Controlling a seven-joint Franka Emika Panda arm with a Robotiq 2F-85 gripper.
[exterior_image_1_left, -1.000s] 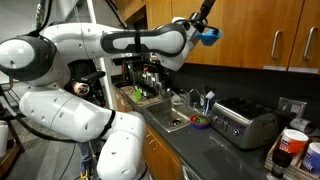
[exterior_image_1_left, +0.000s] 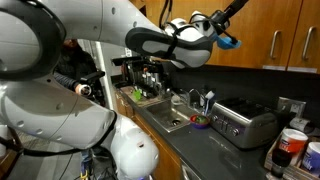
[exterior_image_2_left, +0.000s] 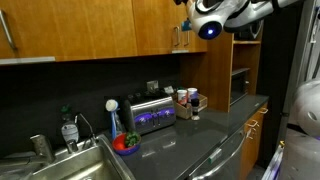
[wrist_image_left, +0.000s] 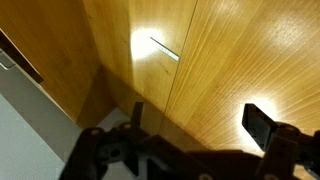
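Note:
In the wrist view my gripper is open, its two dark fingers set wide apart with nothing between them. Wooden cabinet doors (wrist_image_left: 215, 65) fill most of that view, and a small pale handle (wrist_image_left: 164, 48) shows above the gap. The white arm (exterior_image_1_left: 170, 45) reaches across the top of exterior view 1, its wrist in front of the upper cabinets (exterior_image_1_left: 255, 35). Exterior view 2 has the arm's wrist (exterior_image_2_left: 207, 18) high beside the cabinet handles (exterior_image_2_left: 186, 38). How far the fingers are from the doors is hard to tell.
Below the cabinets, a silver toaster (exterior_image_1_left: 243, 124) stands on the dark counter (exterior_image_1_left: 215, 158). Cups (exterior_image_1_left: 292, 142) are grouped at the right. A colourful bowl (exterior_image_2_left: 126, 144) lies between the sink (exterior_image_2_left: 85, 163) and the toaster. The front counter is mostly clear.
In exterior view 1 the arm's wrist end has shifted right and a little lower along the upper cabinets. The counter objects look unmoved.

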